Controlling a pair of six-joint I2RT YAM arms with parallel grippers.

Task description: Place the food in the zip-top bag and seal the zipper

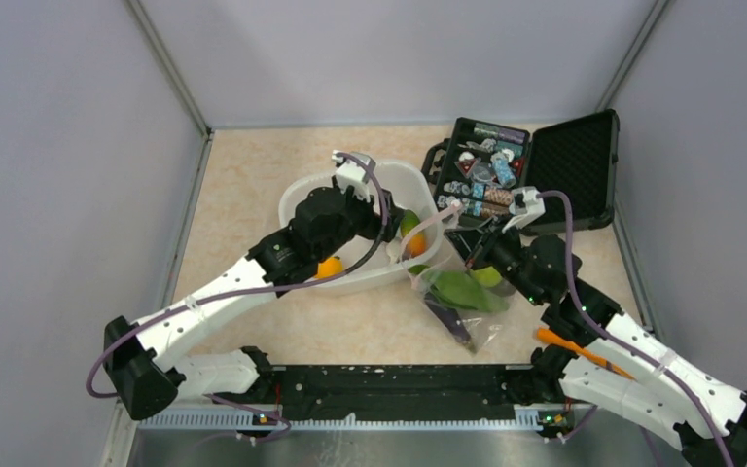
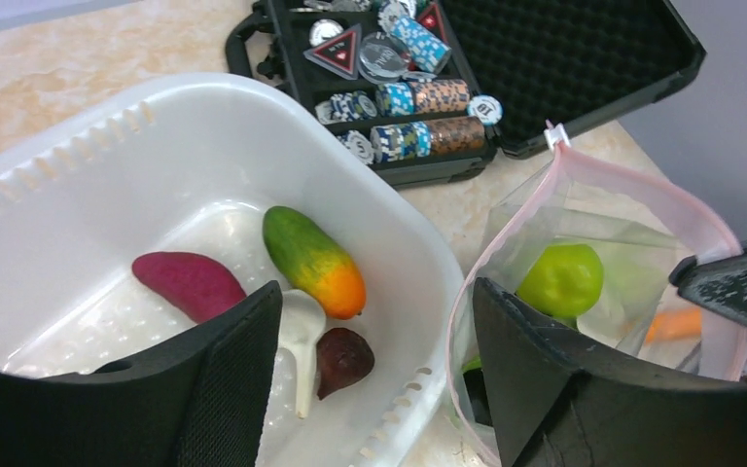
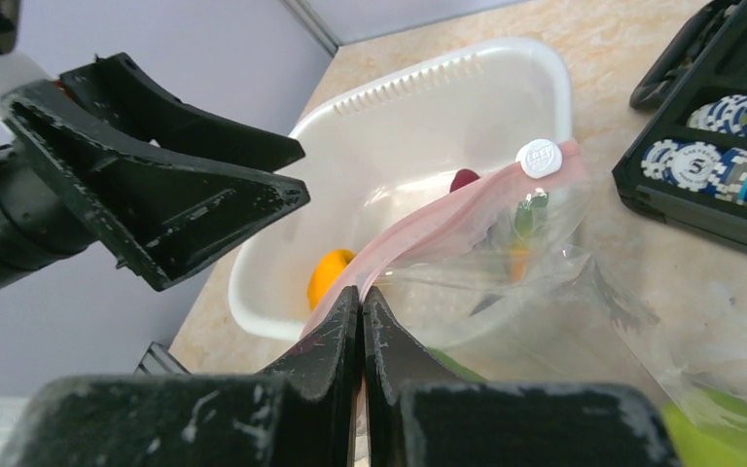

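Observation:
The zip bag (image 1: pixel 462 302) holds greens, a dark long item and a green round fruit (image 2: pixel 559 277). My right gripper is shut on its pink zipper edge. My left gripper hangs open over the white tub's right side, left of the bag, with nothing held. The tub (image 2: pixel 107 146) contains a red potato (image 2: pixel 185 282), a mango (image 2: pixel 311 258), a brown onion (image 2: pixel 343 360), a white spoon-like item (image 2: pixel 300 336) and an orange item (image 1: pixel 329 268).
An open black case of poker chips (image 1: pixel 569 170) stands at the back right. An orange carrot (image 1: pixel 569 345) lies at the front right. Bare table lies left of and before the tub.

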